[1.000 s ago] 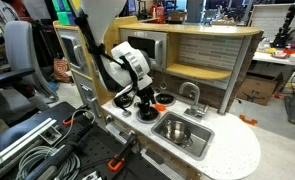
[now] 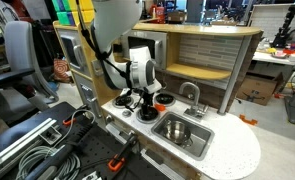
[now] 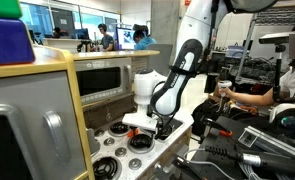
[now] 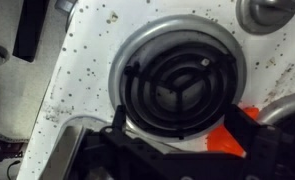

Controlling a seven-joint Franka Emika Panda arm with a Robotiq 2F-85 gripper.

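Note:
My gripper stands open over the stove, its two dark fingers [image 4: 120, 122] wide apart at the bottom of the wrist view. Nothing shows between them. Beyond the fingertips is a black coil burner [image 4: 179, 88] in a round silver drip pan. Something orange [image 4: 224, 141] shows beside the right finger, partly hidden by it. In exterior view 1, the white arm [image 2: 140, 72] reaches down to the stovetop near the front burner [image 2: 147, 114]; the fingers are too small to make out there. A small orange-red object [image 2: 165, 99] sits farther back.
A metal sink [image 2: 181, 136] with a faucet [image 2: 192, 94] lies to the right, with bare white counter [image 2: 227, 145] beyond it. A wooden shelf [image 2: 197, 68] overhangs the back. Other burners [image 3: 104, 167] are on the stovetop. Cables lie in front.
The white arm has turned from a tilted pose to a more upright one and shifted slightly right. The orange-red object and the burners look unmoved.

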